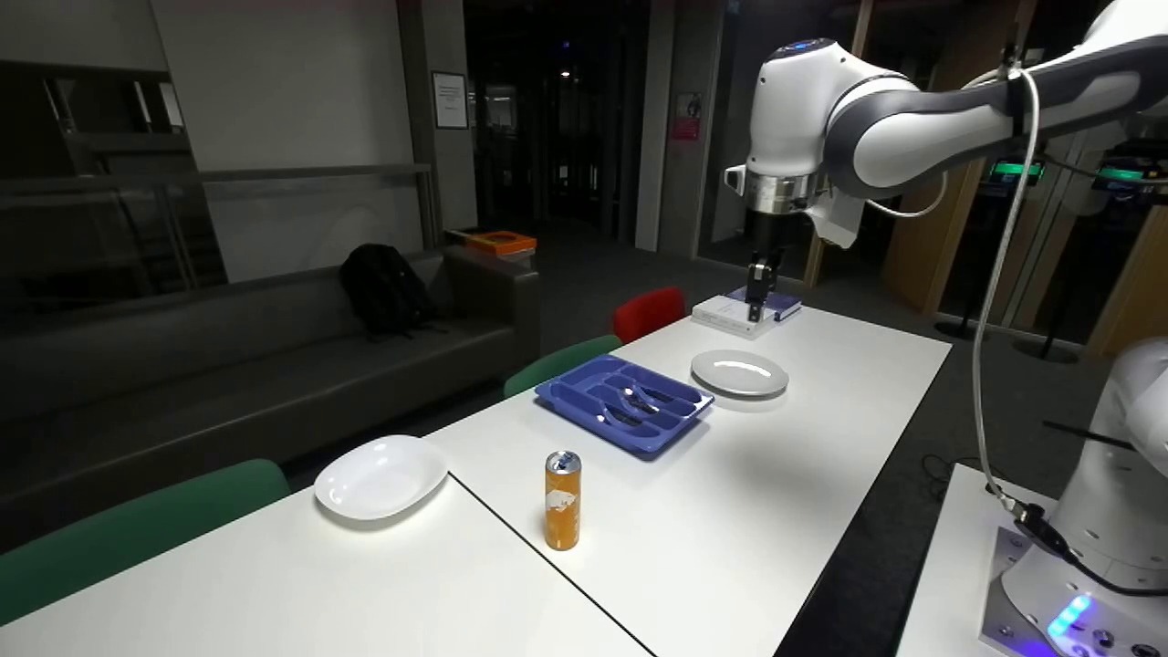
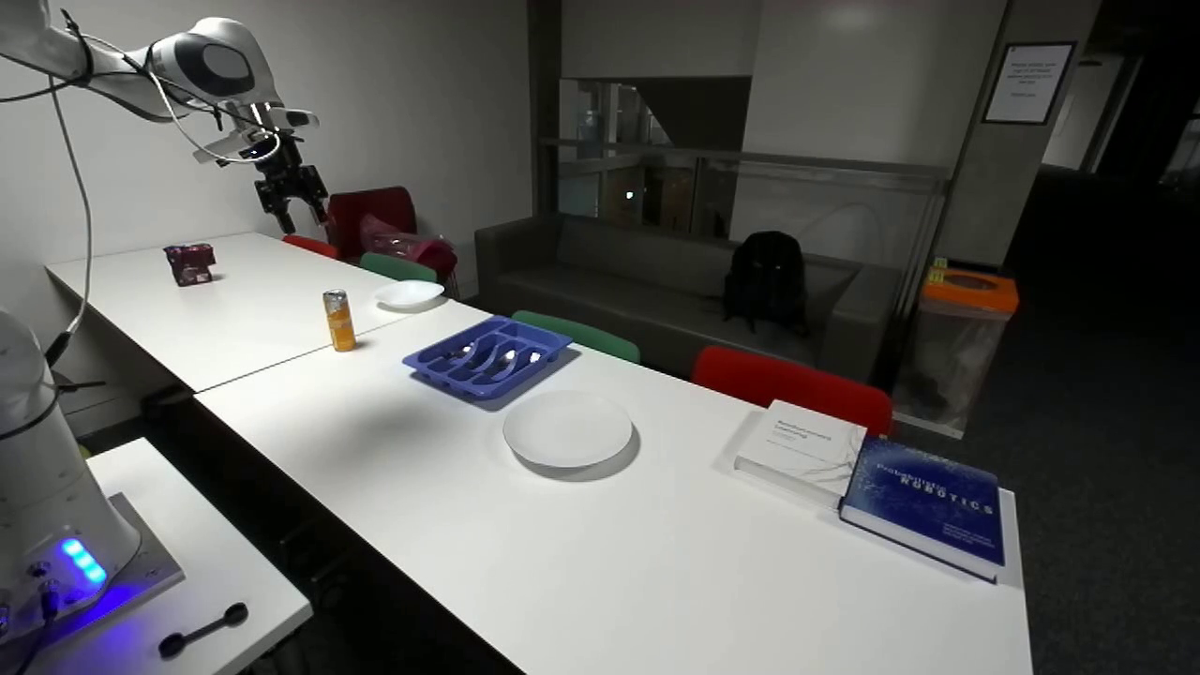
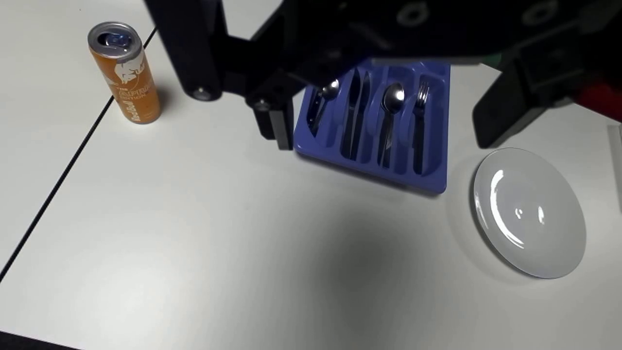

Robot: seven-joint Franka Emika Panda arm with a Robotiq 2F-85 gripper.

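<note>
My gripper is open and empty, its dark fingers spread wide across the top of the wrist view. It hangs high over the table (image 1: 756, 493), well clear of everything on it. Below lies a blue cutlery tray (image 3: 373, 160), with spoons, knives and a fork in its compartments. An orange drink can (image 3: 133, 93) stands upright by the table seam. On the tray's other side is a flat, round grey-white plate (image 3: 533, 216). A deeper white dish (image 1: 380, 478) sits across the seam, near the sofa-side edge.
Two books, one white (image 2: 801, 444) and one blue (image 2: 924, 495), lie at one table end. A dark red packet (image 2: 189, 264) rests at the other. Chairs line the sofa side. Bare tabletop stretches along the robot's side.
</note>
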